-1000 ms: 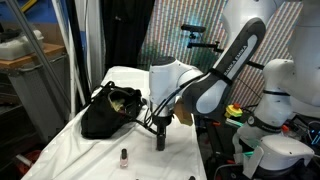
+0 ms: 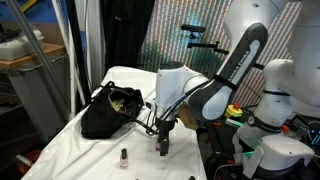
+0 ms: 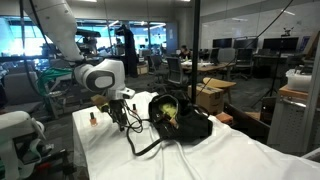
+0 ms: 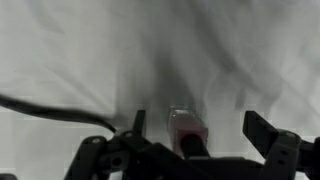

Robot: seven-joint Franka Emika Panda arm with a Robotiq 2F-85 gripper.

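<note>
A small bottle (image 4: 187, 128) with a pinkish, clear-looking body and dark cap stands between the spread fingers in the wrist view, nearer the left one. My gripper is open, with space on both sides of the bottle. In exterior view 1, the gripper is low over the white-covered table (image 2: 85, 160), and dark parts of the arm make its fingertips hard to pick out. Another small bottle (image 2: 124, 158) with a dark cap stands apart on the cloth to the left.
A black bag (image 2: 105, 112) lies open behind the gripper, with something greenish inside. A black cable (image 4: 50, 108) or strap runs over the cloth close to the left finger. White cloth at the front left is mostly bare.
My arm has shifted slightly down and to the right in exterior view 1. The bottle at the left and the bag have stayed put.
</note>
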